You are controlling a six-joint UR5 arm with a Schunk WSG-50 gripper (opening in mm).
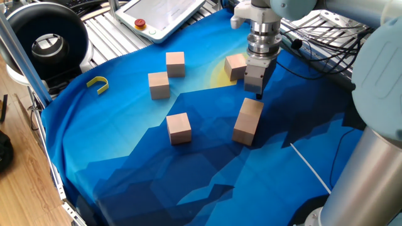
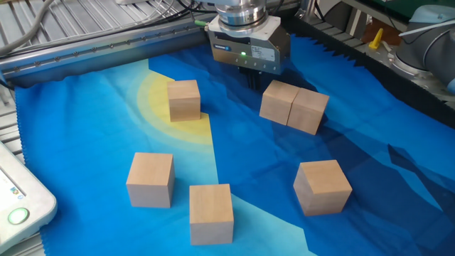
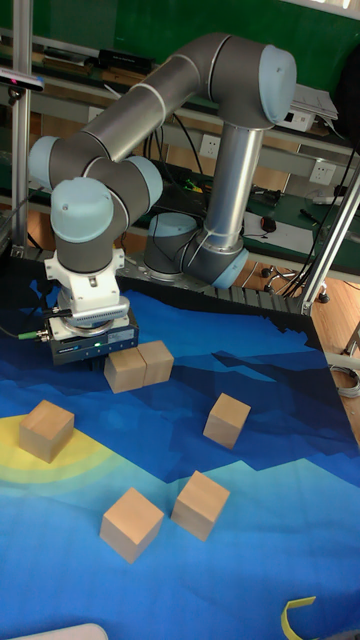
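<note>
My gripper (image 2: pixel 250 80) hangs pointing down beside a pair of wooden blocks, with its dark fingers small and close together; whether they are parted is unclear. That pair, a left block (image 2: pixel 279 101) and a right block (image 2: pixel 308 112), lies side by side, touching. A single block (image 2: pixel 184 101) sits by the yellow patch. Another block (image 1: pixel 179 129) stands alone on the dark blue part of the cloth. Two more, a far block (image 1: pixel 175 64) and a nearer block (image 1: pixel 159 86), are close to each other on the light blue area. No block shows in the gripper.
The blue patterned cloth (image 1: pixel 138 182) has wide clear room at its front. A yellow curved strip (image 1: pixel 98 83) lies near the left edge. A tablet-like pendant with a red button (image 1: pixel 139 24) rests at the back. Cables (image 1: pixel 326 53) run along the right rail.
</note>
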